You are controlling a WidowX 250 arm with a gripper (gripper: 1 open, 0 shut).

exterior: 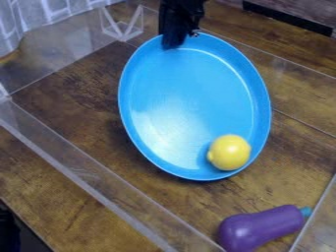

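A blue plate [184, 98] is tipped up at my gripper, its far rim raised off the wooden surface, a yellow round fruit or ball [229, 152] resting on its lower right part. My black gripper [176, 35] is at the plate's far rim at the top; the dark shape is too small and dim to show whether its fingers are closed on the rim. A purple eggplant [260, 228] lies at the lower right, apart from the plate.
Clear plastic walls [92, 181] run along the left and near sides. A white cloth [24, 20] is at the upper left. Bare wood lies left of the plate and to its right.
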